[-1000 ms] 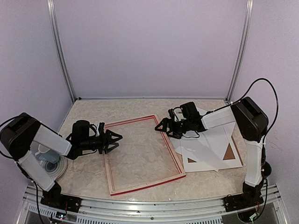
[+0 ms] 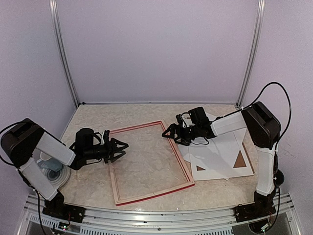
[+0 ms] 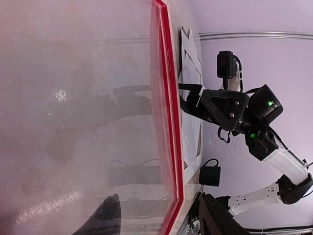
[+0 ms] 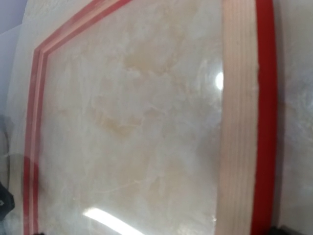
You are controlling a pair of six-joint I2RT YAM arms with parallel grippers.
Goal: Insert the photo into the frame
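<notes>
The frame (image 2: 181,166), pale wood edged in red with a clear sheet, lies flat in mid-table. My left gripper (image 2: 117,149) hangs over its left side, fingers parted, nothing seen between them; in the left wrist view its fingertips show at the bottom. My right gripper (image 2: 173,134) is at the frame's upper right side. Its fingers are barely visible in the right wrist view, which shows the wooden edge (image 4: 237,117) close up; it looks open in the top view. White sheets and mats (image 2: 217,161) lie stacked right of the frame, partly under the right arm.
A coiled hose or dish (image 2: 58,178) with a light blue item sits at the left edge behind the left arm. The back of the table (image 2: 122,112) is clear, as is the front strip. Walls close in the back and sides.
My left gripper has shifted very slightly over the frame's left side. The right arm and the frame look unchanged.
</notes>
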